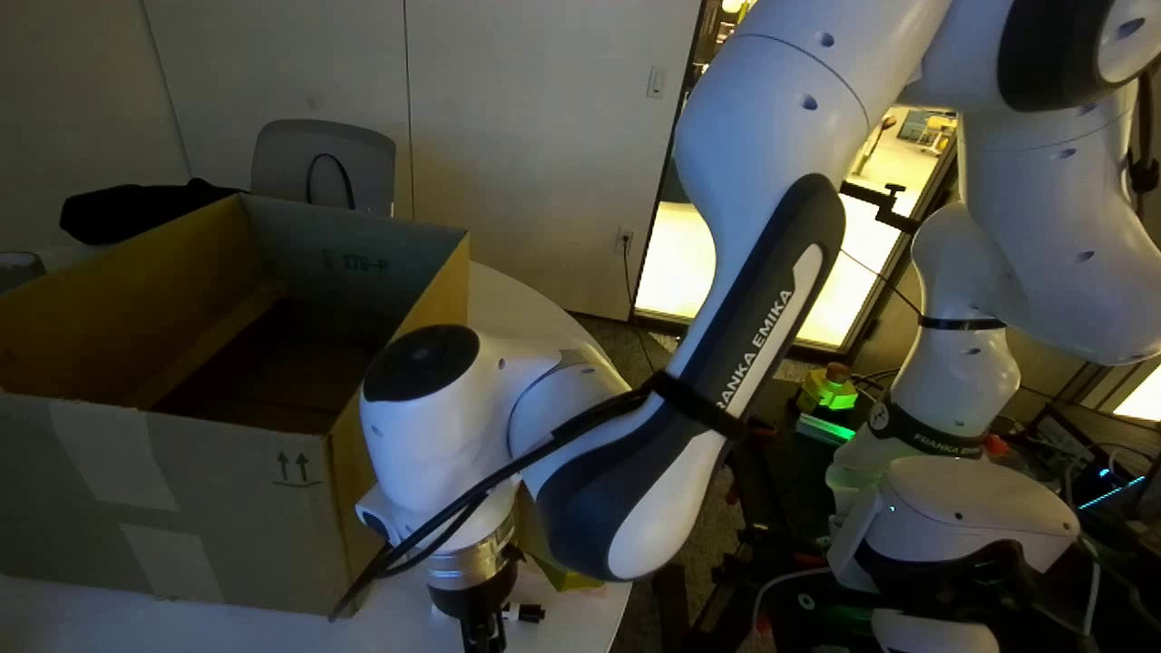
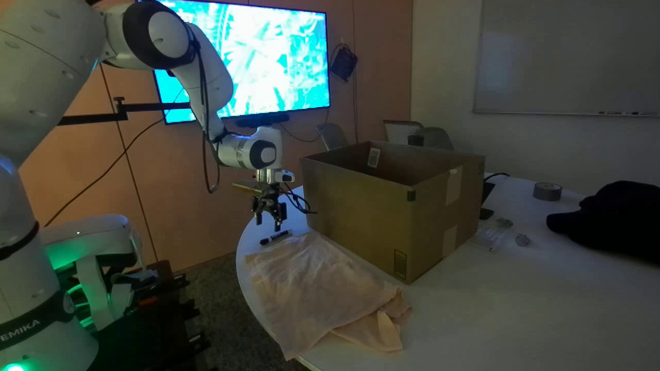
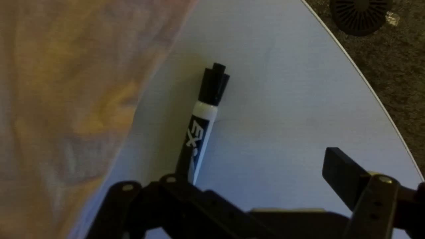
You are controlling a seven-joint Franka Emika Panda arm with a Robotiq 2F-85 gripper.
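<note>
A black-and-white marker (image 3: pixel 202 115) lies on the white table, its black cap pointing away from the gripper in the wrist view. My gripper is open, its fingers wide apart with nothing held between them. The left finger covers the marker's lower end in that view. From exterior view 2, the gripper (image 2: pixel 269 223) points down just above the marker (image 2: pixel 275 237). Only the black end of the marker (image 1: pixel 529 613) shows beside the gripper in exterior view 1. A pale pink cloth (image 2: pixel 315 290) lies spread beside the marker.
A large open cardboard box (image 2: pixel 365 219) stands close to the gripper and the cloth. The table's curved edge (image 3: pixel 368 85) runs near the marker. Farther along the table are a tape roll (image 2: pixel 547 191) and a dark bundle (image 2: pixel 612 219).
</note>
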